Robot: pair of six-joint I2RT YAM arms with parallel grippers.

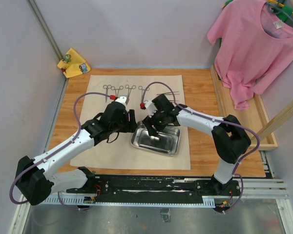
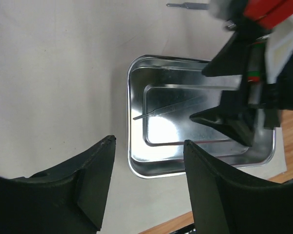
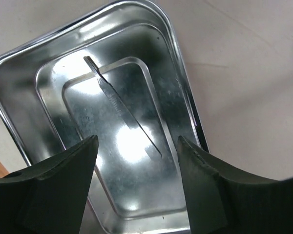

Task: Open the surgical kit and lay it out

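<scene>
A steel tray [image 1: 166, 146] lies on the paper mat [image 1: 102, 151], holding one slim metal scalpel handle [image 3: 115, 100]. My right gripper is over the tray above that tool, fingers apart with nothing visible between them. My left gripper hangs at the tray's left, open and empty. Scissor-like instruments [image 1: 117, 89] lie in a row along the mat's back, with thin straight tools [image 1: 168, 93] at the back right, partly hidden by the right arm in the top view.
A wooden frame [image 1: 224, 97] with a pink shirt [image 1: 251, 44] stands at right. A yellow cloth [image 1: 75, 63] lies at back left. The mat's front left is clear.
</scene>
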